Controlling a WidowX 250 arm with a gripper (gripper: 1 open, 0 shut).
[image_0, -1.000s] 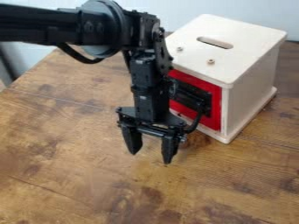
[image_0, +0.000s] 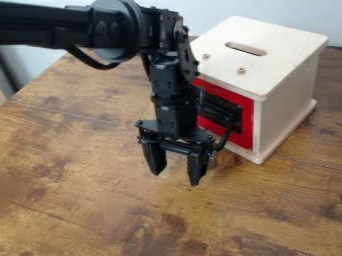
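A light wooden box (image_0: 281, 100) with a slot and two small knobs or screws on top stands at the right of the table. Its left-facing side has a red panel (image_0: 245, 125) with black hardware on it, partly hidden by my arm. My black gripper (image_0: 175, 169) points down in front of that panel, its fingers open and apart with nothing visible between them, above bare wood.
The wooden tabletop (image_0: 80, 190) is clear to the left and in the foreground. Its far edge shows at the upper left, with a pale floor or wall beyond.
My gripper has shifted very slightly to the right over the last second. The box stands where it was.
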